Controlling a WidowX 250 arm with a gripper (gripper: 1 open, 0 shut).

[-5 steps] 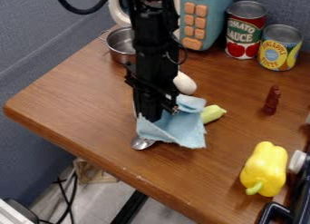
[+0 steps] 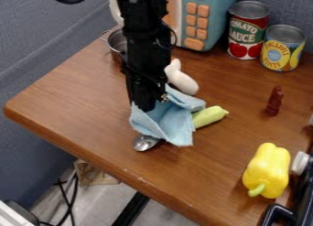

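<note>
My black gripper (image 2: 149,100) reaches down at the middle of the wooden table (image 2: 68,111), at the upper part of a crumpled light blue cloth (image 2: 171,129). Whether its fingers are open or shut on the cloth is hidden. A metal spoon (image 2: 145,142) sticks out from under the cloth at the lower left. The spoon's pale yellow-green handle sticks out just right of the cloth, and a white object (image 2: 181,80) lies behind the gripper.
A pot (image 2: 115,42), a toy-like blue appliance (image 2: 208,24) and two cans (image 2: 247,33) stand at the back. A yellow pepper (image 2: 266,170) and a brown figure (image 2: 274,102) are on the right. The left of the table is clear.
The gripper has shifted slightly and risen a little, and the cloth's upper part has moved up with it, changing its folds.
</note>
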